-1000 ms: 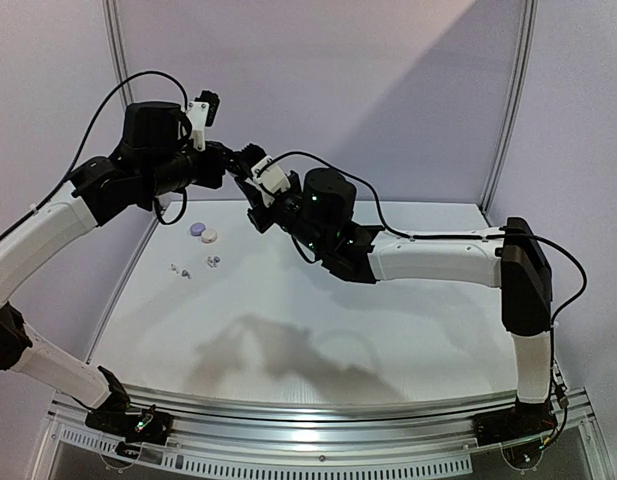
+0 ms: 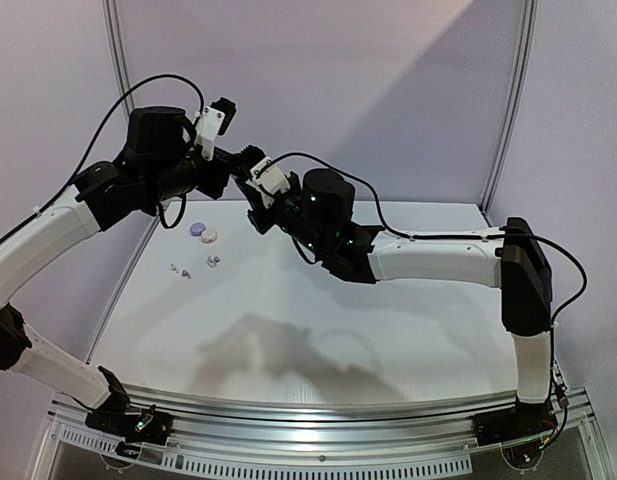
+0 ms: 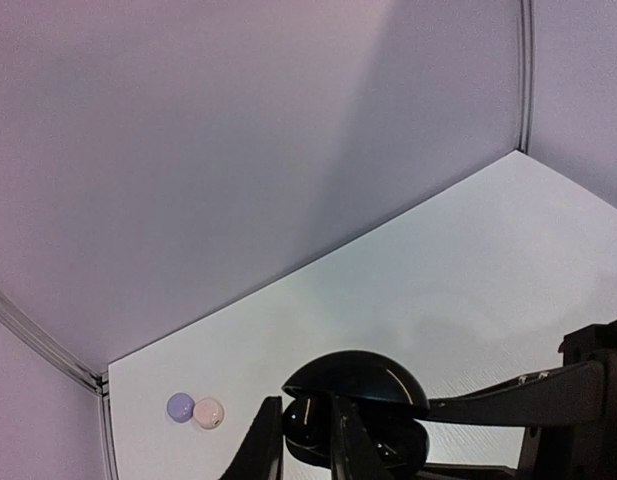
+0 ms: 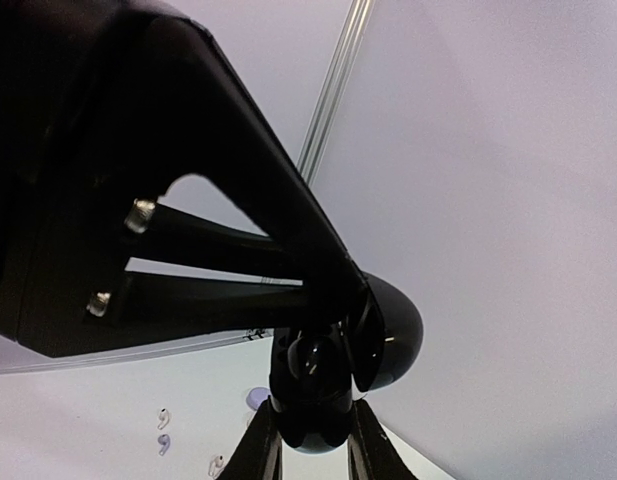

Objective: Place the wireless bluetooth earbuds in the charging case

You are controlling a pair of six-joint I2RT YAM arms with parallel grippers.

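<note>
A glossy black charging case (image 3: 360, 378) is held up in the air with its lid raised. My right gripper is shut on the case, its fingers (image 3: 518, 395) coming in from the right. At the case's opening my left gripper is shut on a small black earbud (image 3: 304, 418). In the right wrist view the earbud (image 4: 313, 362) lies against the case base (image 4: 313, 420), below the left fingers (image 4: 338, 280), with the lid (image 4: 396, 330) behind. Whether it is seated in a slot cannot be told. Both grippers meet above the table's back left.
A purple round case (image 2: 197, 229) and a pinkish-white round case (image 2: 209, 236) lie on the table. Several small earbuds (image 2: 213, 261) lie in front of them. The table's middle and right (image 2: 418, 330) are clear.
The left arm's gripper has tilted and shifted slightly to the right, toward the case. The right arm and the things on the table have not moved.
</note>
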